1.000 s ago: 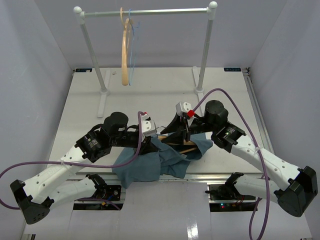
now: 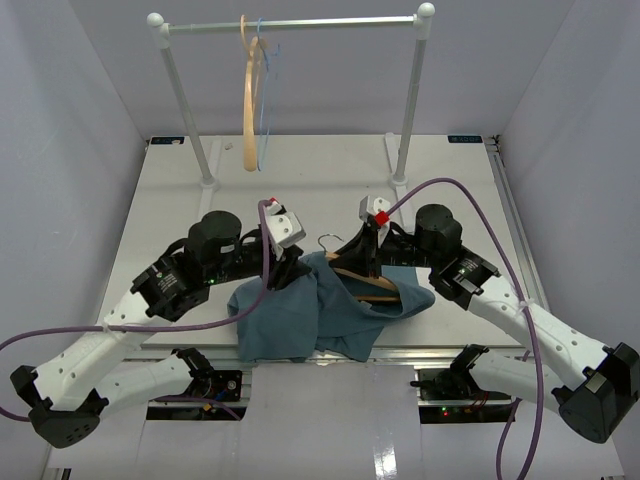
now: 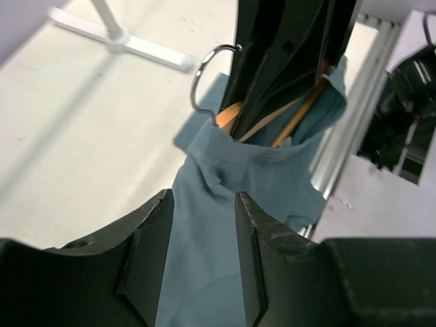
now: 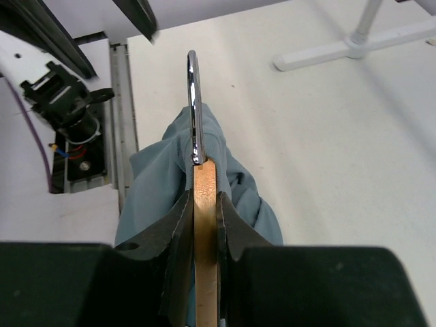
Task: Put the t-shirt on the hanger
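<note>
A blue-grey t shirt (image 2: 275,320) drapes over a wooden hanger (image 4: 205,231), whose metal hook (image 3: 197,82) pokes out at the neck. In the right wrist view my right gripper is shut on the hanger's wooden bar just below the hook, with the shirt bunched behind it. My left gripper hangs above the shirt at the left, its fingertips apart with the cloth seen between and beyond them, none visibly pinched; in the right wrist view it is apart from the hook.
A white rail (image 2: 300,25) at the back carries a wooden hanger (image 2: 250,110) and blue hangers (image 2: 263,130). The rack's feet stand on the white table (image 2: 300,180), clear behind the shirt. The table's front edge lies under the shirt.
My left gripper has risen away from the shirt toward the back. The right gripper has lifted slightly with the hanger, and the shirt has shifted with it.
</note>
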